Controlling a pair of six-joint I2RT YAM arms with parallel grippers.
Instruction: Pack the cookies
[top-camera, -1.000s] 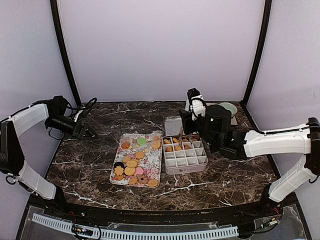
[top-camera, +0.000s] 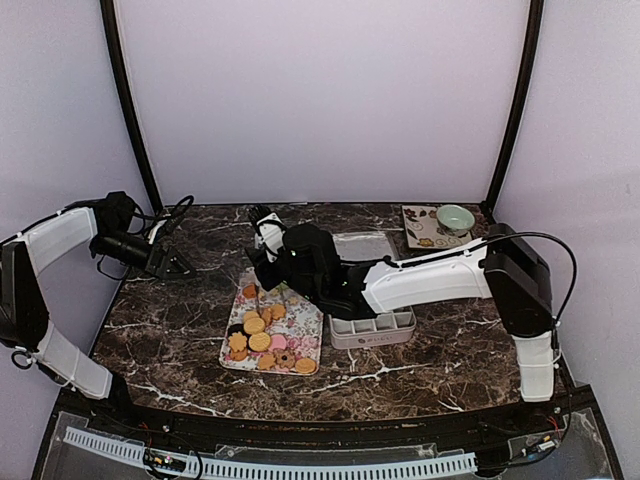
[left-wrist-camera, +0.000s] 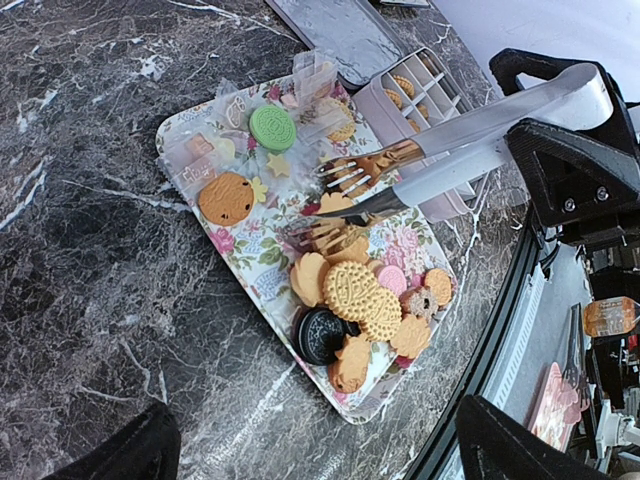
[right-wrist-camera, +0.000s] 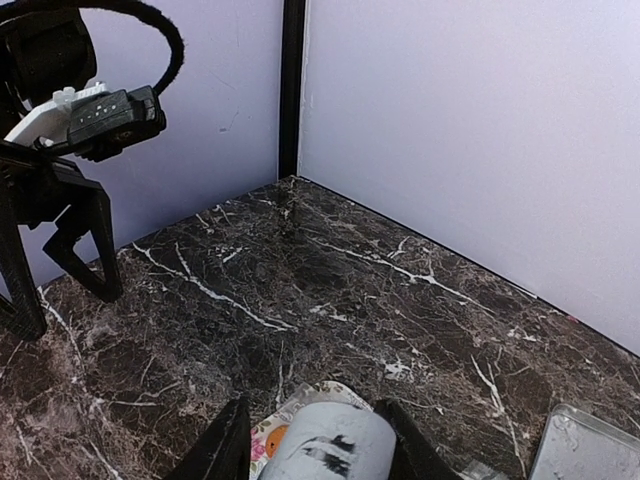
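A floral tray (top-camera: 238, 300) holds assorted cookies: a green one (left-wrist-camera: 271, 128), a black one (left-wrist-camera: 318, 334), several golden ones (left-wrist-camera: 349, 287) and a pink one (left-wrist-camera: 392, 280). My right gripper is over the tray with open tongs, their fork-like tips above the middle cookies; nothing shows held between them. My left gripper (top-camera: 170, 260) hangs open over the table left of the tray. The compartment box (top-camera: 372, 335), with some cookies in it, stands right of the tray, partly hidden by the right arm.
A metal lid (right-wrist-camera: 590, 450) lies behind the box. A patterned board (top-camera: 420, 230) with a pale green bowl (top-camera: 455, 216) is at the back right. The table left of the tray is clear.
My right gripper has moved left from over the compartment box to over the cookie tray. The left arm is unchanged.
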